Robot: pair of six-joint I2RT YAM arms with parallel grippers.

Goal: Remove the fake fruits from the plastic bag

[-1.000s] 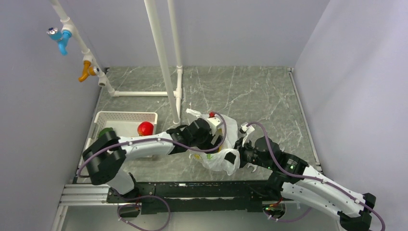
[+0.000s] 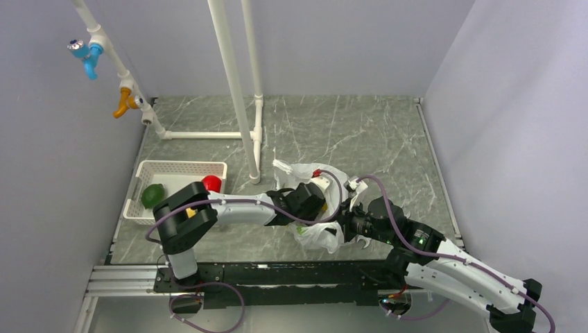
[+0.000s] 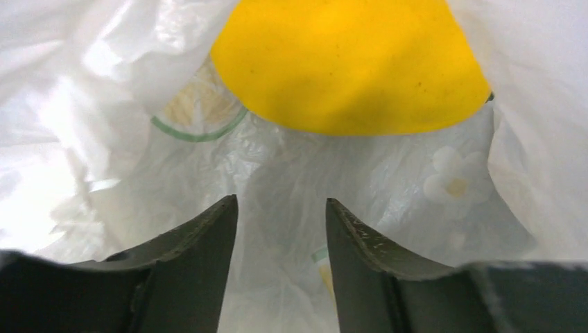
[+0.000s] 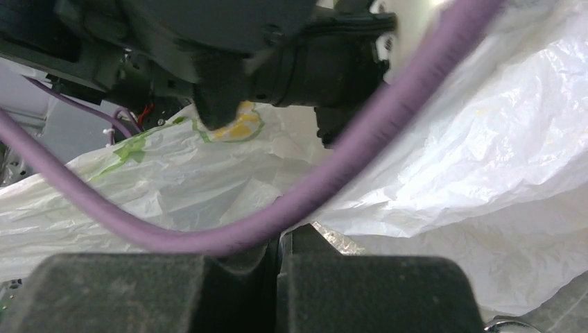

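The white plastic bag (image 2: 315, 238) lies mid-table under both grippers. My left gripper is inside it, fingers apart with nothing between them; a yellow fake fruit (image 3: 350, 66) lies just beyond them in the left wrist view. My right gripper is shut at the bag's right side; whether it pinches plastic is hidden. A white basket (image 2: 173, 166) at the left holds a green fruit (image 2: 152, 195), a red fruit (image 2: 211, 183) and a partly hidden yellow one.
White pipes (image 2: 201, 135) with blue and orange taps stand at the back left, one upright close behind the bag. The back right of the table (image 2: 374, 132) is clear. Walls border both sides.
The left arm has moved right, deeper over the bag, and the bag's top has shifted with it. The right arm looks unmoved.
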